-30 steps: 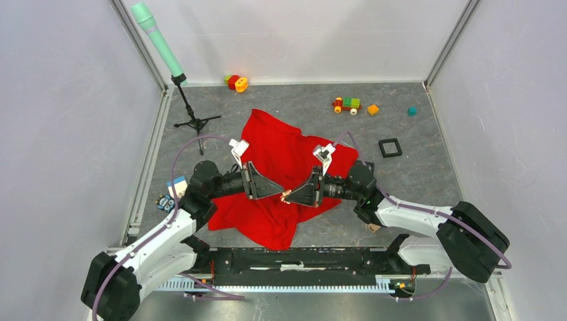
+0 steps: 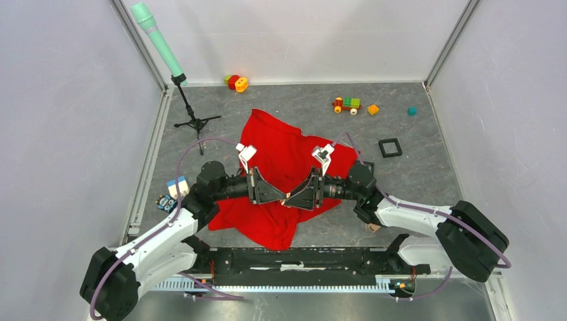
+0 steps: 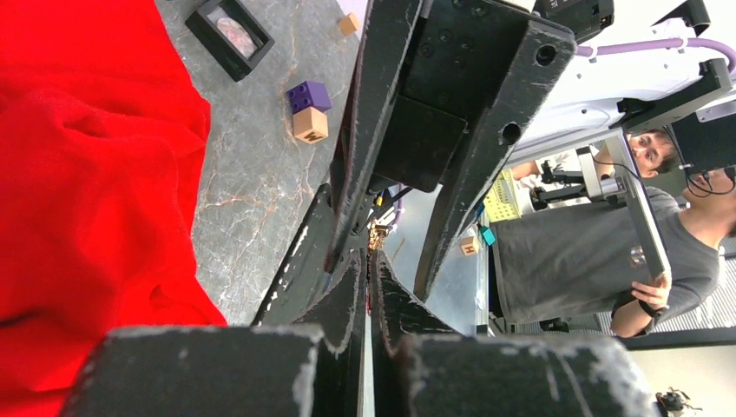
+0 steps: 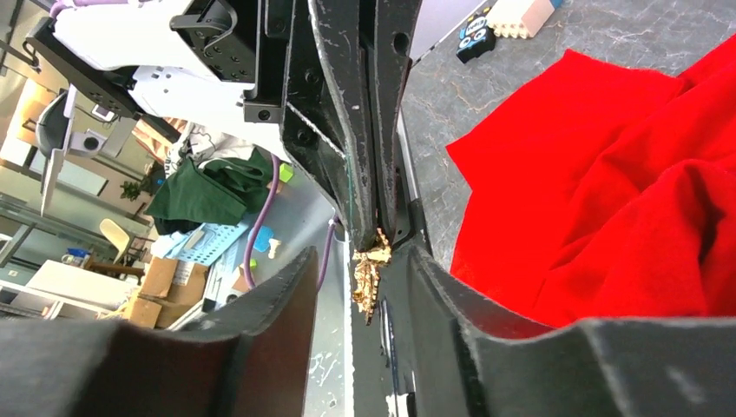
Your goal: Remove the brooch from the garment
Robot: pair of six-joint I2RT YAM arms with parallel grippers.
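Observation:
The gold brooch [image 4: 368,276] is up in the air between my two grippers, off the red garment [image 2: 267,227]. My left gripper is shut on the brooch, and only a small gold piece shows above its fingertips in the left wrist view. In the right wrist view the brooch hangs from the left gripper's tips. My right gripper stands open around the brooch, with a gap on each side of it. The red cloth lies spread and wrinkled on the grey table below both hands.
A black frame box [image 3: 230,38], a purple block [image 3: 309,96] and a wooden block [image 3: 310,126] lie right of the cloth. A tripod [image 2: 194,120] stands back left, toy blocks [image 2: 348,105] at the back. Grey table behind the cloth is mostly free.
The right arm has barely shifted in the last second; the left moved slightly right.

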